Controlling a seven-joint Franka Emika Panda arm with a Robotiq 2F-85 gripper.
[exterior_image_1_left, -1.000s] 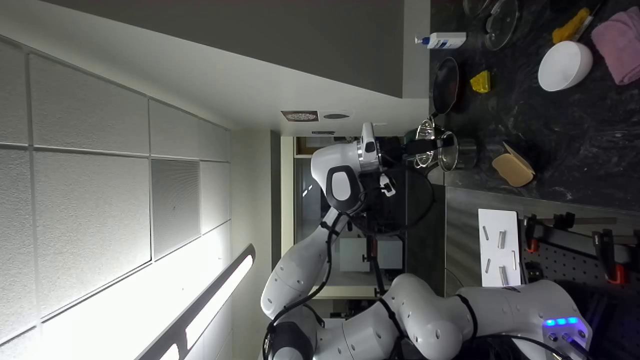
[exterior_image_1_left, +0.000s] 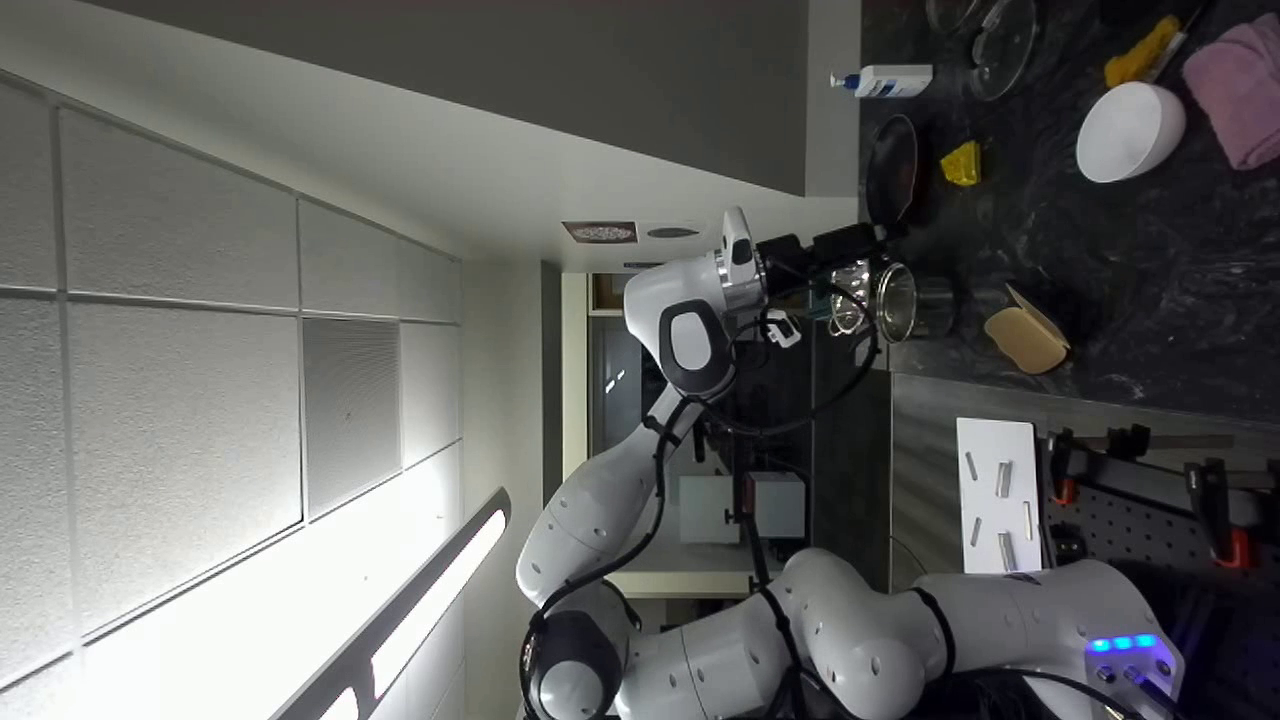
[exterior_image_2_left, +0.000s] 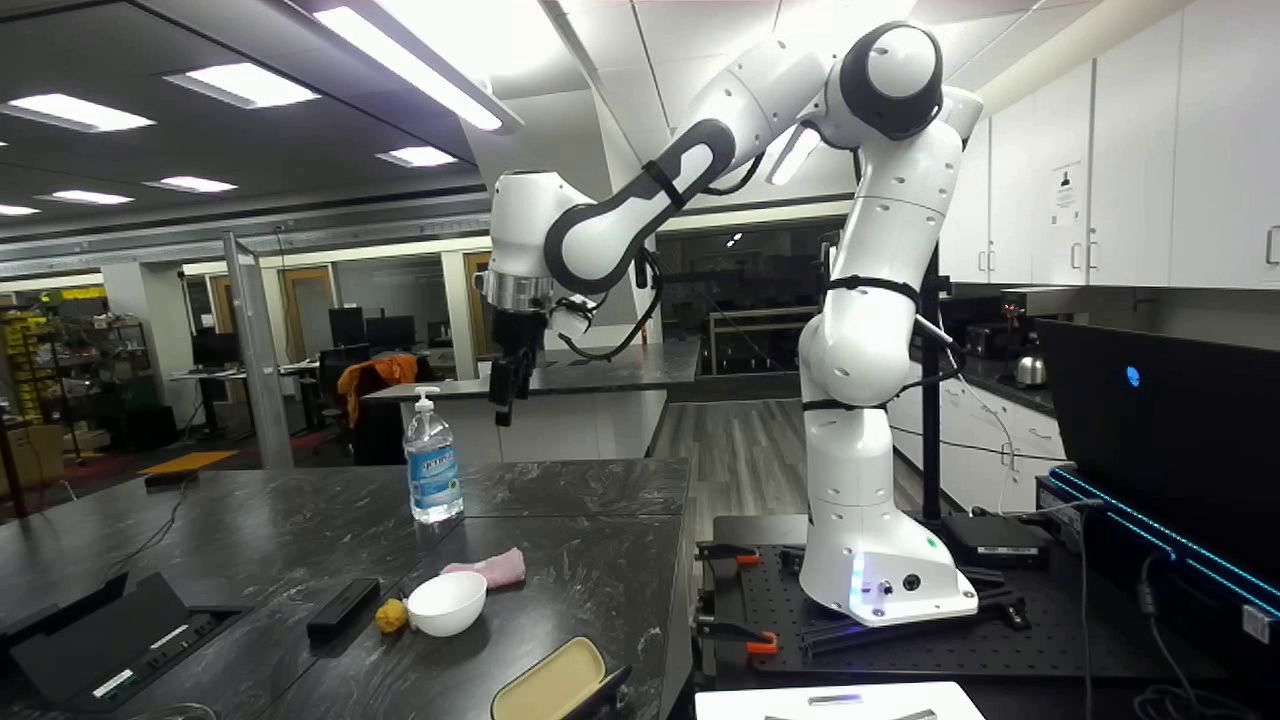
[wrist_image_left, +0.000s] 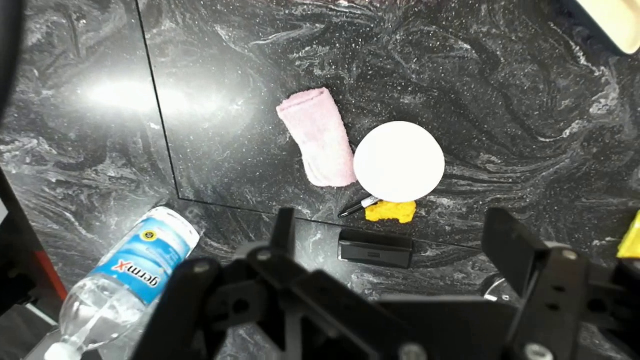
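Observation:
High above the dark counter, my gripper is open, with its two black fingers wide apart and nothing held. Below it in the wrist view lie a white bowl (wrist_image_left: 399, 161), a folded pink towel (wrist_image_left: 321, 139), a yellow crumpled piece (wrist_image_left: 391, 211), a black marker (wrist_image_left: 358, 206) and a black box (wrist_image_left: 375, 248). The bowl sits upright beside the towel, as exterior view 2 shows the bowl (exterior_image_2_left: 446, 602) and towel (exterior_image_2_left: 489, 566). My gripper (exterior_image_2_left: 504, 402) hangs pointing down there, well clear of everything on the counter.
A clear pump bottle with a blue label (wrist_image_left: 144, 258) stands on the counter. In exterior view 1 a dark pan (exterior_image_1_left: 891, 168), a metal pot (exterior_image_1_left: 918, 302), a yellow sponge (exterior_image_1_left: 962, 163) and a tan tray (exterior_image_1_left: 1028, 336) are spread out. Bare counter lies to the left of the towel in the wrist view.
My gripper has turned and moved upward in exterior view 1, away from in front of the pot and towards the pan's handle. The objects on the counter have stayed put.

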